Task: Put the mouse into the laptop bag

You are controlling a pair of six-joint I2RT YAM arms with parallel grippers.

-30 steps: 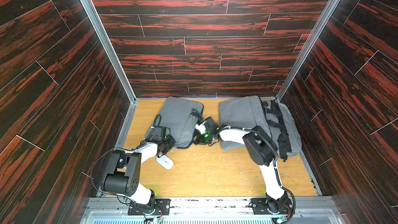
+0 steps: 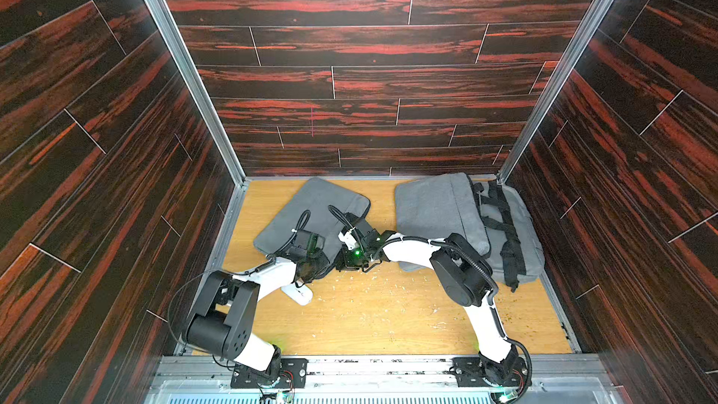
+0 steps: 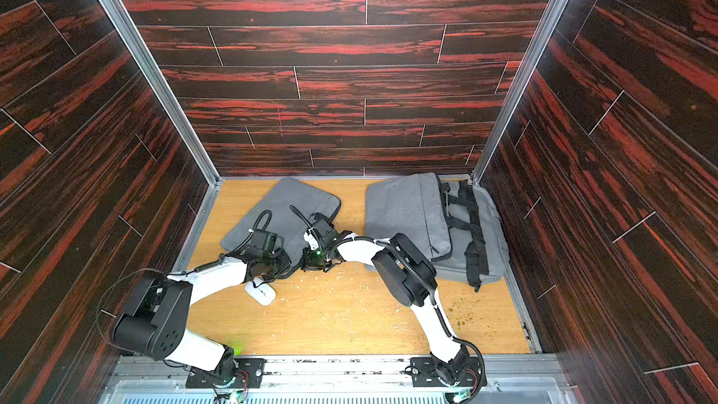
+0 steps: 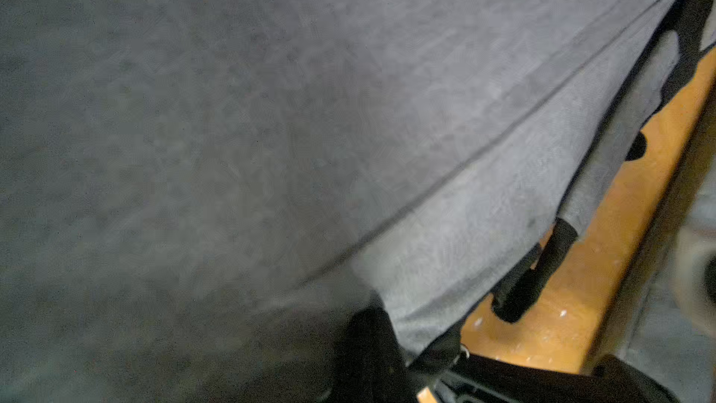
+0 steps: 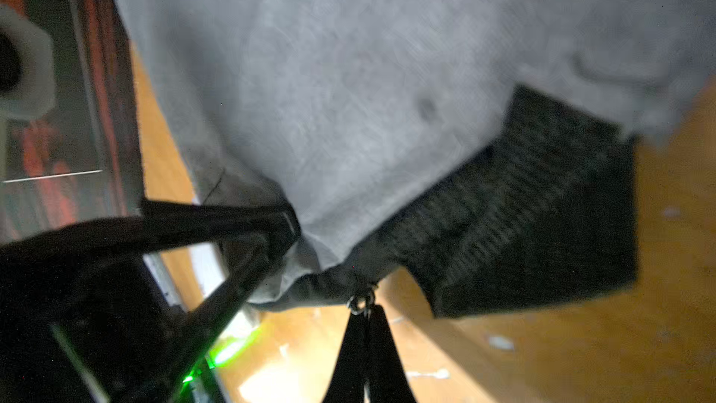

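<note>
The grey laptop bag lies turned at the left back of the table. In the left wrist view, my left gripper is shut on a fold of the bag's grey cloth near its dark edge. My right gripper is shut at a small metal zipper pull on the bag's edge, its fingers closed together just below the ring. Both grippers meet close together at the bag's front corner. The white mouse rests on the table in front of the bag, partly under my left gripper in the top views.
A larger grey bag with black straps lies at the right back, partly behind my right arm. The front middle of the table is clear. Dark walls enclose the sides and back.
The bag has turned, its far left corner swinging out. My right gripper has shifted slightly left. The mouse has stayed put.
</note>
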